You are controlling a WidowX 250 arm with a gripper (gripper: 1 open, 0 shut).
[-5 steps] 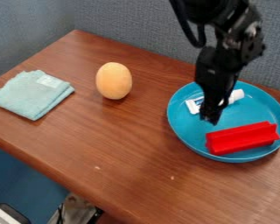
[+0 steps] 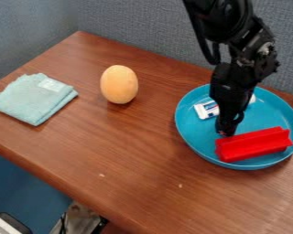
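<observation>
My black gripper [image 2: 226,123] reaches down over a blue plate [image 2: 274,113] on the right of the wooden table, its fingertips low at the plate, beside a red block [image 2: 253,144]. A white tube [image 2: 205,109] lies on the plate, partly hidden behind the gripper. The gripper looks open, though its fingers are hard to make out against each other.
An orange ball [image 2: 118,84] stands left of the plate. A folded light-blue cloth [image 2: 34,98] with a white label lies at the table's left edge. The front middle of the table is clear. A grey partition runs along the back.
My gripper has moved a little lower toward the plate, near the red block. The objects look unmoved.
</observation>
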